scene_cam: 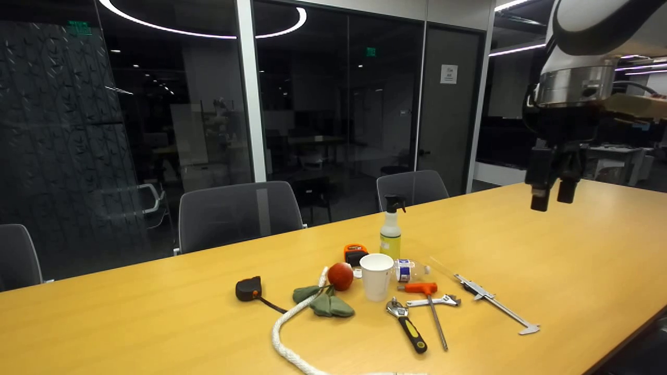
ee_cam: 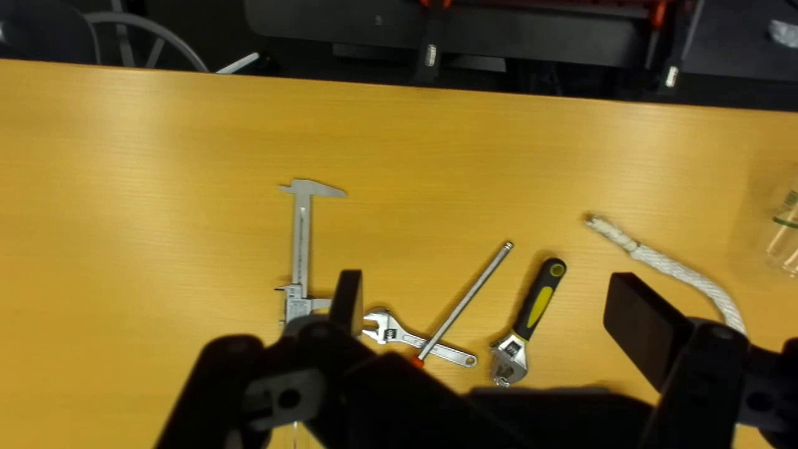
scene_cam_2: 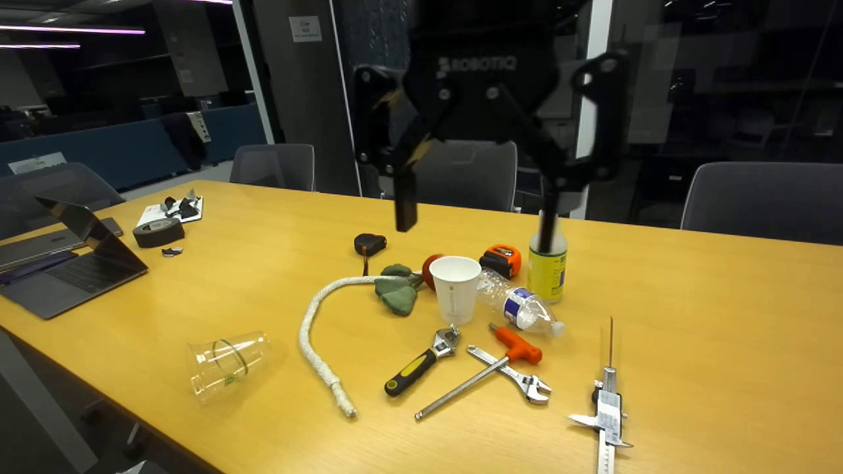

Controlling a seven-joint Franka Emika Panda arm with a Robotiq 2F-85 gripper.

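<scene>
High above the table, my gripper (scene_cam_2: 476, 221) stands open with nothing between its fingers. Below it in the wrist view, a yellow-and-black adjustable wrench (ee_cam: 537, 305) and a silver wrench (ee_cam: 419, 340) show between the fingers. An orange-handled hex driver (scene_cam_2: 517, 345) lies across the silver wrench. To one side rests a metal caliper (scene_cam: 497, 302). A white paper cup (scene_cam: 376, 278) stands upright behind the tools. Beside it are a clear plastic bottle (scene_cam_2: 517, 307) on its side and an upright spray bottle (scene_cam: 390, 233).
A white rope (scene_cam_2: 312, 347) curves past a red flower (scene_cam: 341, 276) with green leaves. Two tape measures, one black (scene_cam: 248, 288) and one orange (scene_cam_2: 502, 260), sit farther back. A clear cup (scene_cam_2: 229, 363) lies near the edge; a laptop (scene_cam_2: 87, 264) stands at the left.
</scene>
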